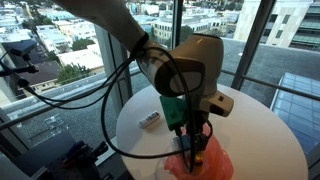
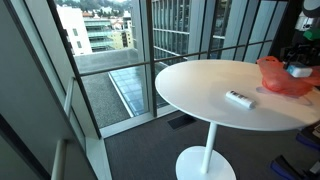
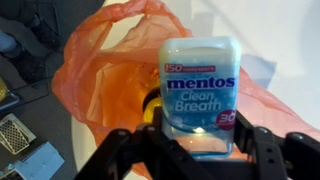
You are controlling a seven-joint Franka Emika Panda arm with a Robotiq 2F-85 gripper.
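A white and teal Mentos Clean Breath container (image 3: 200, 95) fills the middle of the wrist view, upright with its label facing the camera. My gripper is shut on it, a black finger at either side of its lower part. Below lies a translucent red-orange plastic bag (image 3: 92, 75), spread open, with a yellow item (image 3: 152, 103) inside. In exterior view 1 my gripper (image 1: 196, 140) hangs over the bag (image 1: 208, 163). Exterior view 2 shows the container (image 2: 298, 70) at the bag (image 2: 270, 72); whether it touches the bag is unclear.
A small white container (image 2: 240, 99) lies on its side on the round white table (image 2: 195, 85), apart from the bag. Much of the tabletop is bare. Glass walls stand behind the table.
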